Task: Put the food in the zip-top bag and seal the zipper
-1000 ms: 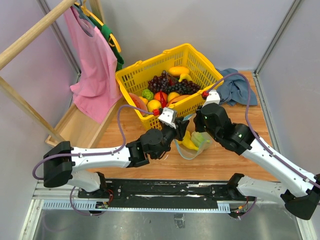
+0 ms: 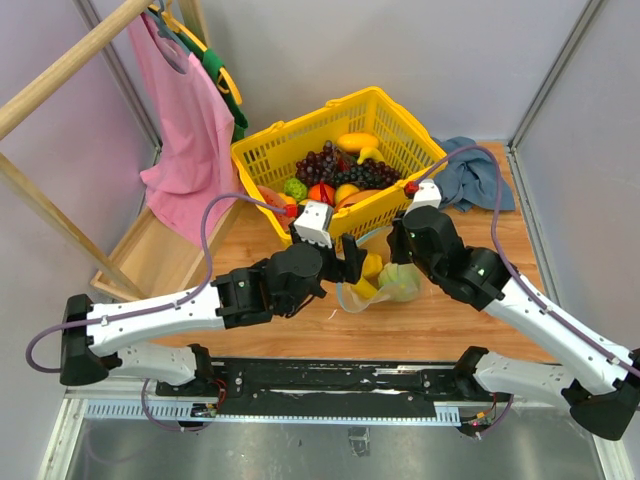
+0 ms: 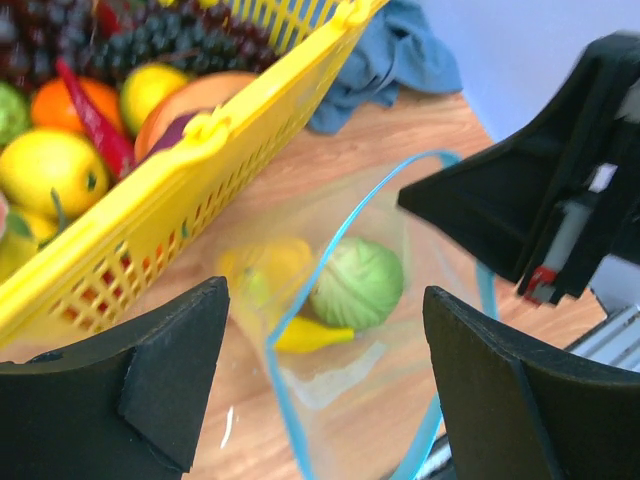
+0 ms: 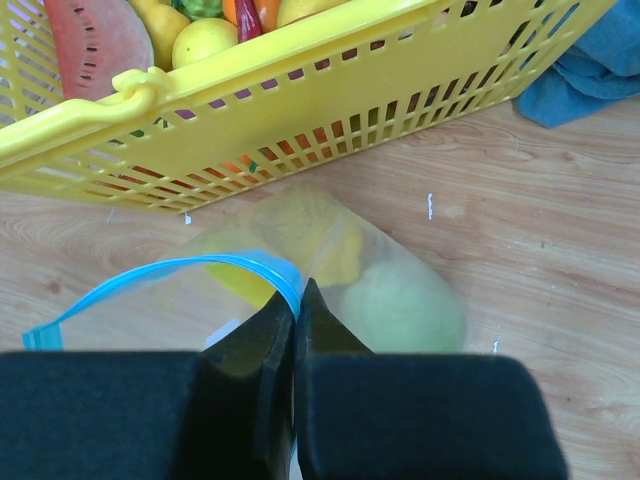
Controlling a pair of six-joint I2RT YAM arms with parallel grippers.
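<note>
A clear zip bag with blue zipper edges [image 3: 287,400] stands open below the basket, holding a green cabbage-like item [image 3: 355,280] and yellow food [image 3: 305,336]. My right gripper is shut on the bag's blue-edged rim at the top. My left gripper [image 2: 345,262] stands open above the bag's left part; in the left wrist view its fingers frame the bag's mouth, with nothing held between them.
A yellow basket [image 2: 260,160] of fruit and vegetables borders the bag at the back. A blue cloth [image 2: 465,180] lies at back right. A wooden rack [image 2: 60,215] with hanging clothes stands left. Bare table [image 4: 540,240] shows around the bag.
My left gripper and arm have shifted left and a little up in the top view, away from the right gripper. The right arm looks unmoved.
</note>
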